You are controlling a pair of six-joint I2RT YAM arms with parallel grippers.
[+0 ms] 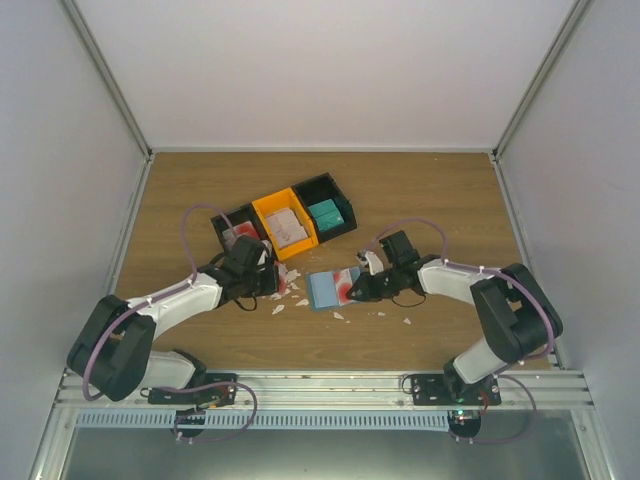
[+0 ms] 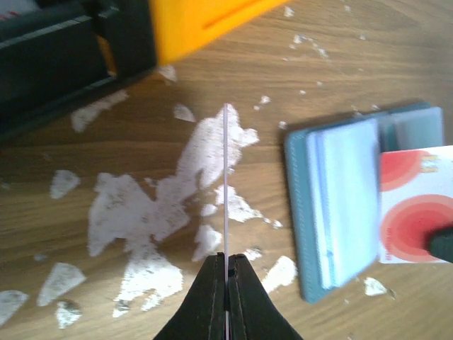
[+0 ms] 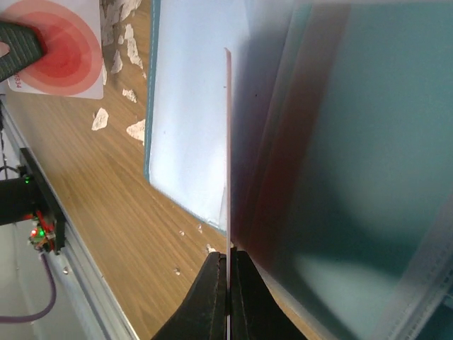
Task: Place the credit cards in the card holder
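Note:
The blue card holder (image 1: 322, 290) lies open at the middle of the table; its pale pockets (image 2: 350, 198) show in the left wrist view. My left gripper (image 1: 272, 280), left of the holder, is shut on a white card with red circles (image 3: 64, 49). That card appears edge-on in the left wrist view. Over the holder's right part, my right gripper (image 1: 358, 288) is shut on a similar red-and-white card (image 2: 417, 205). In the right wrist view this card's thin edge (image 3: 228, 142) stands across the pockets; whether it is inside one I cannot tell.
Behind the grippers stand a black box (image 1: 222, 238) with red-and-white cards, an orange box (image 1: 263, 207) with pale cards and a black box (image 1: 318, 185) with teal ones. White flakes (image 2: 127, 212) litter the wood. The table's right side is clear.

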